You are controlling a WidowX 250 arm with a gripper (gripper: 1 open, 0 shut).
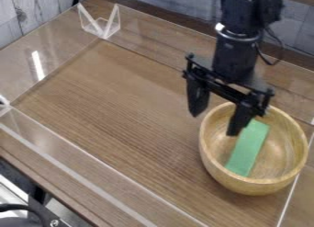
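My black gripper (222, 96) hangs in the middle right of the camera view, open, its dark fingers pointing down just above the rear rim of a yellow bowl (211, 171). The bowl rests at the lower right, and inside it lies a green oblong object (248, 148), near the bowl's middle. Whether the fingers touch the rim is unclear.
The wooden table (105, 111) is clear across the left and middle. A white wire or plastic object (101, 21) stands at the top left near the table's back edge. Pale grey planks show beyond the table's top left corner, and white equipment with a black cable at the lower left.
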